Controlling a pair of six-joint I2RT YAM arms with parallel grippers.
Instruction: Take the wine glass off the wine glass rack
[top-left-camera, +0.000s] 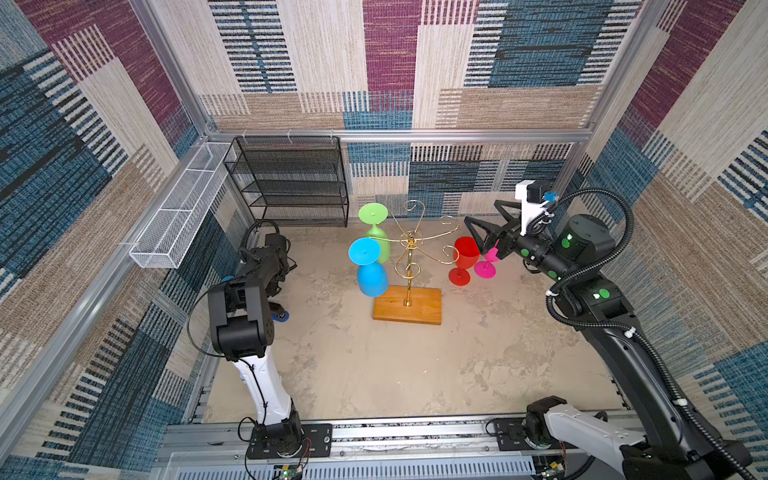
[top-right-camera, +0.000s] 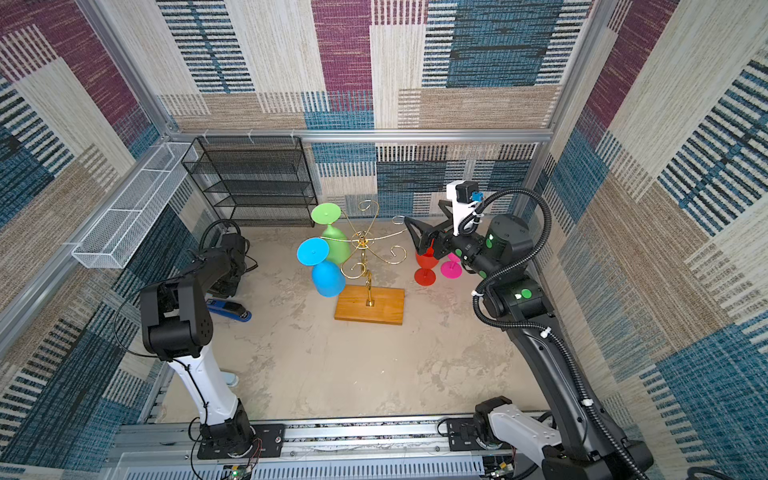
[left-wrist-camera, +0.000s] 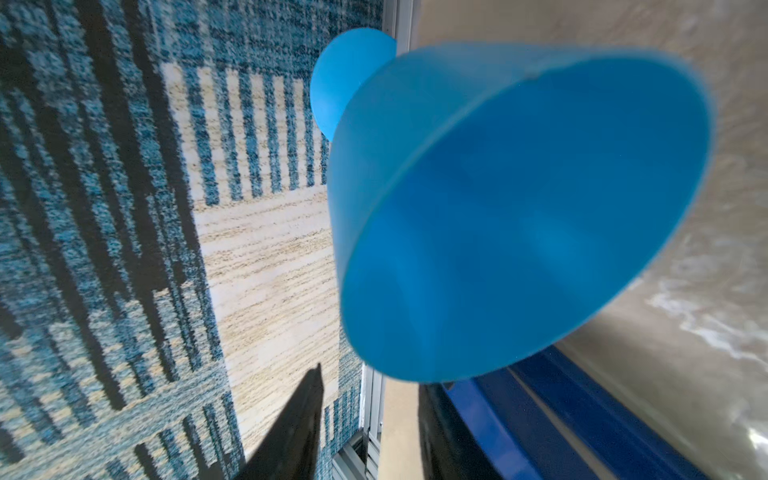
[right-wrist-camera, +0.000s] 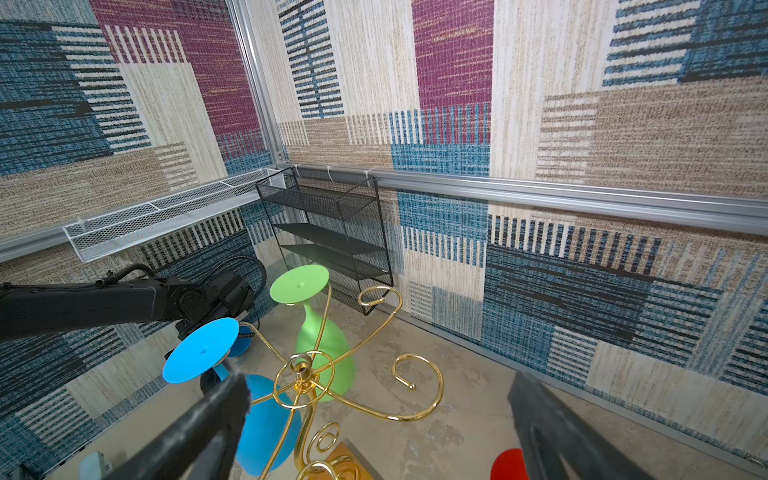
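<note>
A gold rack on a wooden base holds a hanging blue glass and green glass. A red glass and pink glass stand at its right. In the left wrist view, another blue glass fills much of the frame at the left wall, just above my left gripper, whose fingers are part open; whether they touch it is unclear. My right gripper is open, high at the rack's right, with nothing between its fingers.
A black wire shelf stands at the back left and a white mesh basket hangs on the left wall. Blue objects lie on the floor by the left arm. The front middle of the floor is clear.
</note>
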